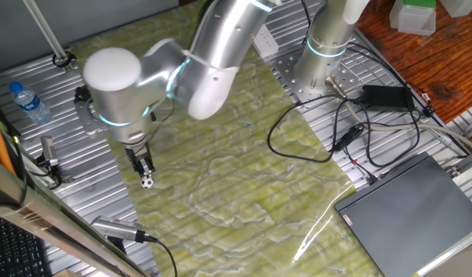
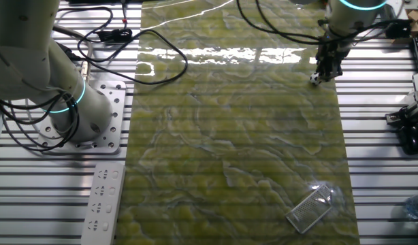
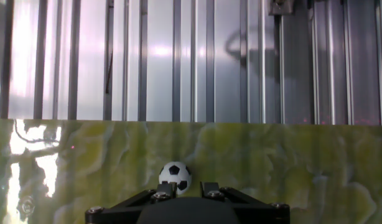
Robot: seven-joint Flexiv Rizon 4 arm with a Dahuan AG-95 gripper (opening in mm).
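A small black-and-white soccer ball (image 1: 147, 183) rests on the green marbled mat near its left edge in exterior view 1. In exterior view 2 the ball (image 2: 314, 79) appears at the upper right, close to the mat's border. My gripper (image 1: 144, 170) is low and right by it, pointing down. From the wrist, the gripper shows two fingers apart with a bare gap between them. The ball (image 3: 175, 175) lies just beyond the left finger, off-centre from that gap; whether they touch cannot be told.
A metal grater (image 2: 310, 209) lies on the mat. A black cable (image 1: 270, 146) loops onto the mat near the arm's base. Around it are a laptop (image 1: 417, 215), a water bottle (image 1: 30, 104) and a mounted camera (image 1: 117, 228). The mat's middle is clear.
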